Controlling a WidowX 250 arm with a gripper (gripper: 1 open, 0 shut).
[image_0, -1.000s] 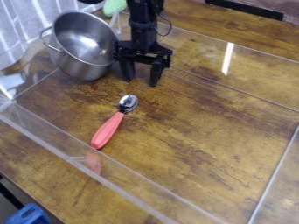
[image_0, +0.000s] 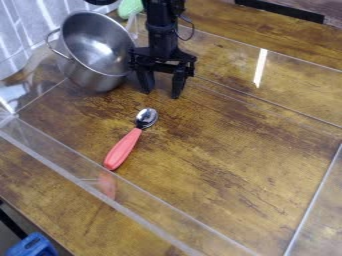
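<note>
My black gripper (image_0: 162, 70) is at the top centre, low over the wooden table (image_0: 227, 140), just right of a steel pot (image_0: 91, 55) that lies tilted at the upper left. Whether its fingers are open or shut is hard to make out. In front of it lies a spoon (image_0: 128, 141) with a metal bowl and a pink-red handle, pointing toward the lower left.
A green object (image_0: 130, 8) is partly visible at the top left, behind the pot. Clear plastic edges run along the left, front and right of the work area. The centre and right of the table are otherwise bare.
The gripper and arm have shifted very slightly. The pot and spoon look unmoved.
</note>
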